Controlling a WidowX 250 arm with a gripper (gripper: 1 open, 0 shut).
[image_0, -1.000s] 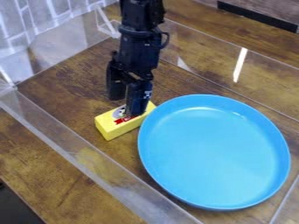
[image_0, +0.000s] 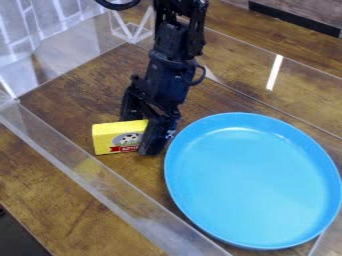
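Observation:
A yellow box (image_0: 112, 142) with a printed label lies on the wooden surface at centre left, beside the blue plate. The black gripper (image_0: 150, 128) is lowered over the box's right part, partly hiding it. Whether its fingers are open or shut on the box is hard to make out.
A large blue plate (image_0: 254, 185) fills the lower right. Clear plastic walls run along the left side. Bare wood (image_0: 74, 95) shows at the upper left and behind the plate.
The arm has come lower and toward the viewer. The yellow box has shifted a little to the left and turned, with the gripper now at its right end.

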